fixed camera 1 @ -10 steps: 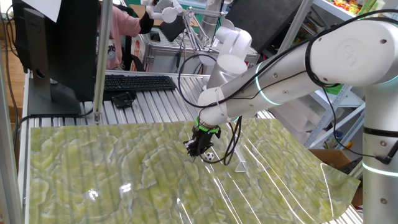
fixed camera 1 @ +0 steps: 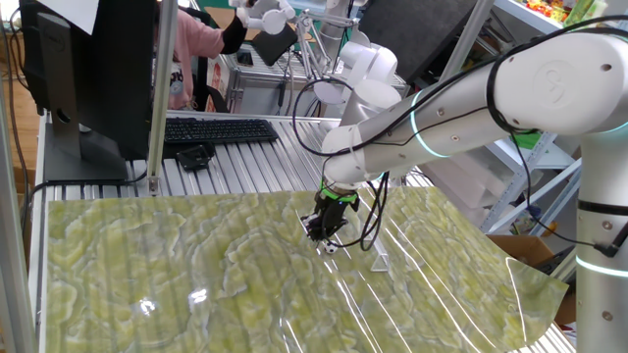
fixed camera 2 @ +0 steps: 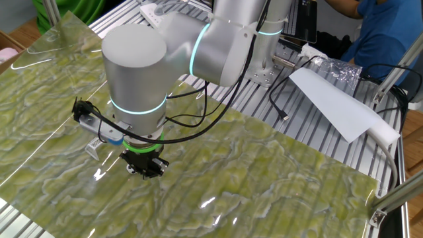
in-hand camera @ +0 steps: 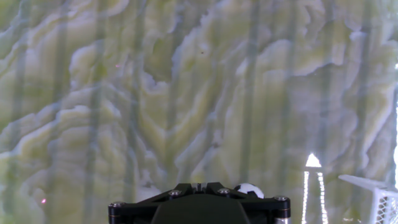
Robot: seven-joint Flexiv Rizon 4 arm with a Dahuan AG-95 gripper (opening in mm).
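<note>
A small black-and-white soccer ball (fixed camera 1: 332, 249) lies on the green marbled sheet, beside the tip of my gripper (fixed camera 1: 318, 238). In the wrist view, the fingertips come together at the bottom centre, and my gripper looks shut with nothing visible between them. The ball (in-hand camera: 250, 190) shows as a white curve just right of the fingers, partly hidden behind them; whether they touch cannot be made out. A small white goal frame (fixed camera 1: 381, 257) stands a little right of the ball, and its netted side (in-hand camera: 382, 202) shows at the lower right in the wrist view.
The glossy marbled sheet (fixed camera 1: 177, 255) is broad and clear to the left, with bright light reflections. Behind it are a keyboard (fixed camera 1: 221, 130) and a monitor (fixed camera 1: 108, 88). White paper (fixed camera 2: 334, 99) lies off the sheet near the arm's base.
My gripper has moved right in exterior view 1, toward the ball, and now covers part of it. The ball and goal frame look to be in the same place.
</note>
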